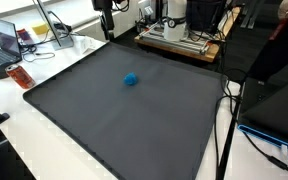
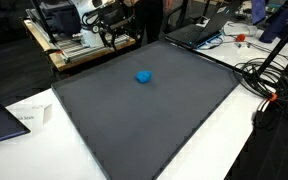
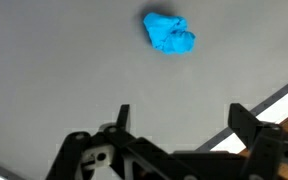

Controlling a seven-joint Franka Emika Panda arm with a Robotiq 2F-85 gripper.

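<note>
A crumpled bright-blue lump, perhaps cloth (image 1: 130, 79), lies alone on the dark grey mat (image 1: 134, 115). In exterior view 2 the same blue lump (image 2: 143, 76) sits toward the mat's robot-side edge. My gripper (image 1: 108, 34) is raised at that edge, clear of the lump. From the wrist, the blue lump (image 3: 169, 33) shows at the top, ahead of the fingertips. The two black fingers (image 3: 239, 117) stand wide apart, and only bare mat shows between them.
A red can (image 1: 20, 77) stands beside the mat's left corner, with a laptop (image 1: 8, 38) behind it. Black cables (image 2: 274, 85) lie coiled beside the mat's right corner in exterior view 2. Most of the mat is bare.
</note>
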